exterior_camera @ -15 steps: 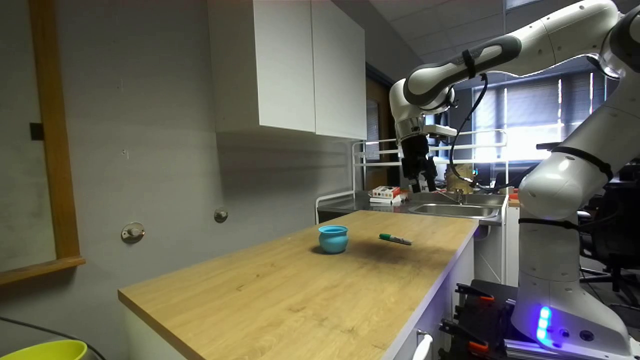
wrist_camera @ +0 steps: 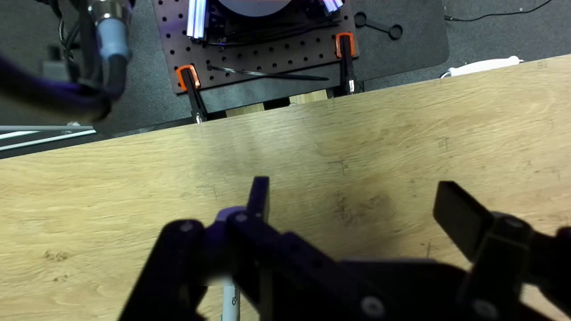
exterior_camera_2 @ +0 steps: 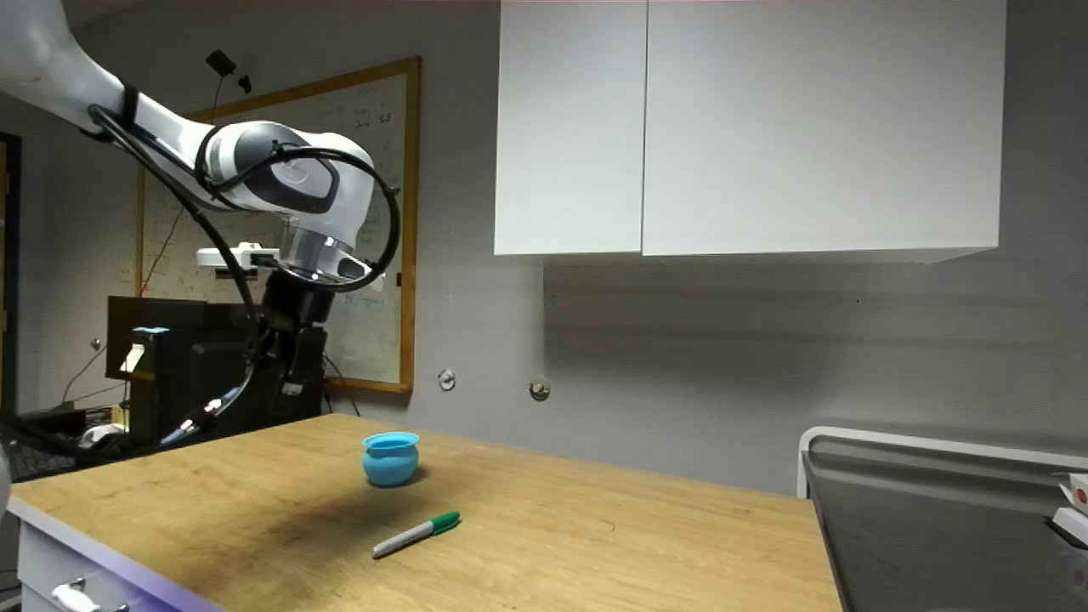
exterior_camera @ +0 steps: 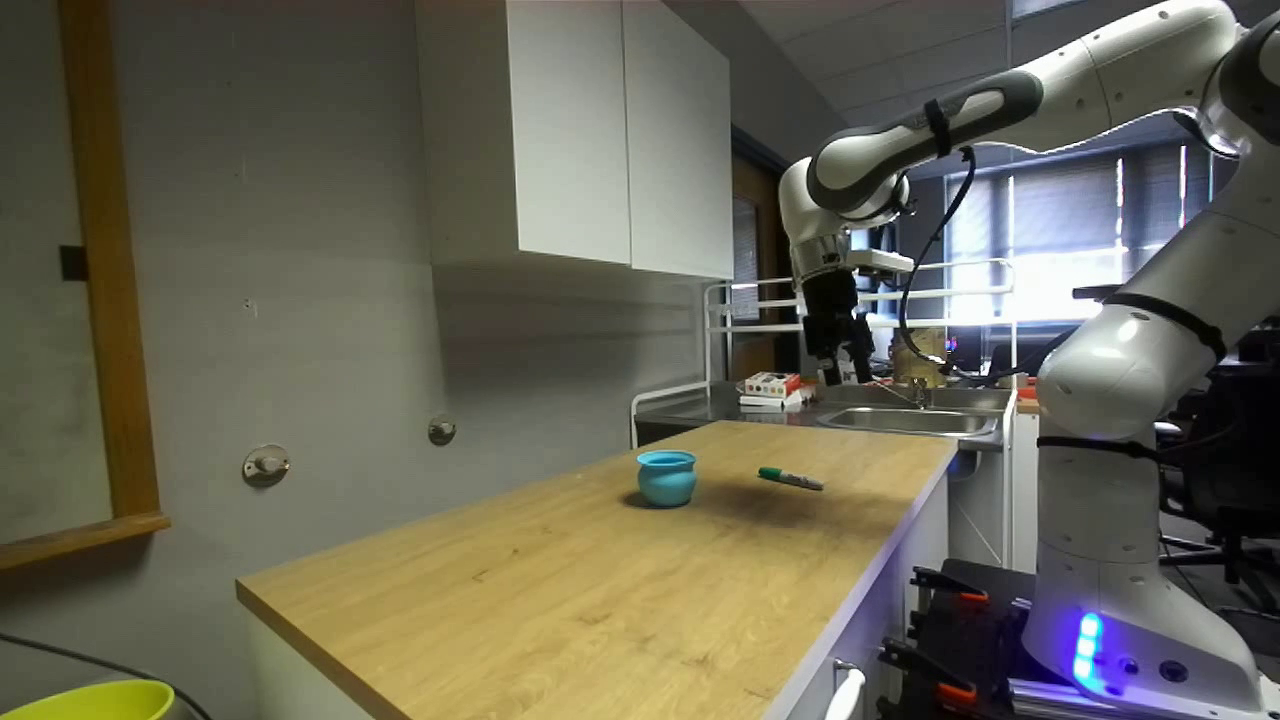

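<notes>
A small turquoise pot (exterior_camera: 667,479) stands upright on the wooden counter, its mouth facing up. Close to it lies a grey marker with a green cap (exterior_camera_2: 417,534), flat on the wood and apart from the pot. In the wrist view only part of the marker's grey barrel (wrist_camera: 230,301) shows, below and behind the left finger. My gripper is open, its two fingers wide apart with bare counter visible between them. It hangs well above the counter, touching neither object. The pot is out of sight in the wrist view.
The wooden counter (exterior_camera: 516,600) is otherwise clear. White wall cabinets (exterior_camera_2: 750,127) hang over its back side. A metal sink (exterior_camera: 912,420) and small boxes (exterior_camera: 770,385) lie beyond its far end. Clamps (wrist_camera: 346,61) hold the arm's base plate beside the counter edge.
</notes>
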